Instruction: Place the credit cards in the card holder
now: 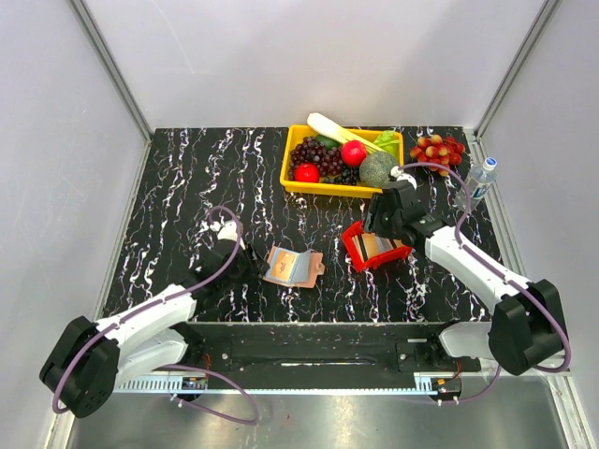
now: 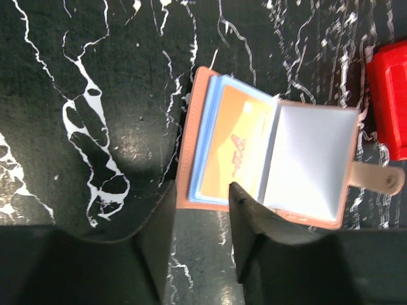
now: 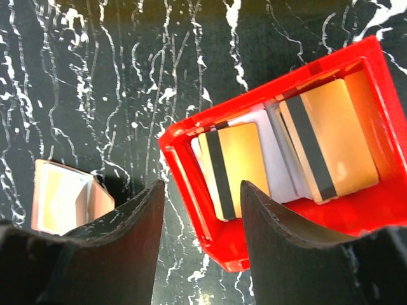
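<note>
The card holder point(image 1: 293, 267) lies unfolded on the table, brown outside, with a yellow card point(image 2: 236, 143) in its left-hand sleeve. Its right-hand sleeve point(image 2: 311, 149) looks pale and shows no card. Close to the holder's near-left edge is my left gripper, fingers part open and nothing between them. A red tray point(image 1: 365, 263) to the right contains several cards; a yellow one with a black stripe point(image 3: 234, 168) leans near its left end, pale ones and another yellow card point(image 3: 327, 136) beside it. Above the tray's left end, my right gripper is open and empty.
A yellow basket point(image 1: 284, 178) of fruit and vegetables stands behind the tray. Grapes point(image 1: 437, 152) and a water bottle point(image 1: 476, 182) are at the back right. The table's left part is clear.
</note>
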